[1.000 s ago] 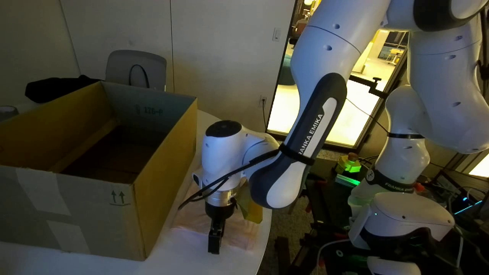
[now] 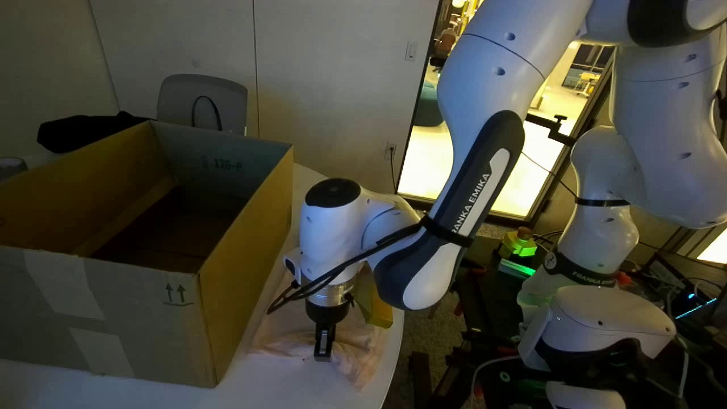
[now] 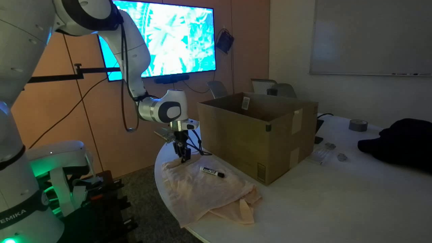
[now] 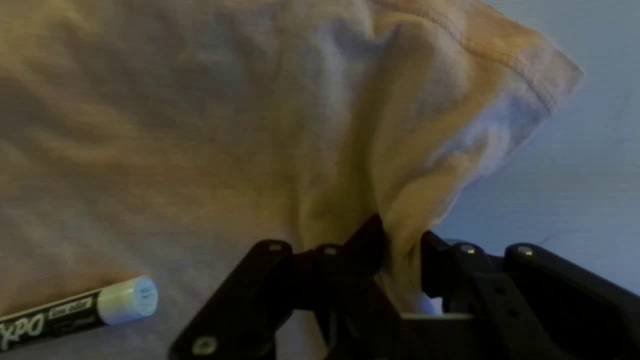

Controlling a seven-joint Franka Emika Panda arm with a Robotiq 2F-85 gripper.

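Observation:
A pale pink cloth lies spread and wrinkled on the white table. My gripper is shut on a bunched edge of it; folds run up between the black fingers in the wrist view. In exterior view 2 the gripper stands at the cloth's far edge, close to the tabletop. Seen from exterior view 1, the gripper points straight down over the cloth. A black-and-white marker rests on the cloth; its light-coloured end shows in the wrist view, left of the fingers.
An open, empty-looking cardboard box stands right beside the cloth. The table's rounded edge is near the gripper. Farther off lie a tape roll and a dark garment. The tabletop in front of the box is bare.
In exterior view 1 my gripper has shifted slightly up and back toward the cloth. The cloth's near edge is now bunched and pulled into folds around the fingers.

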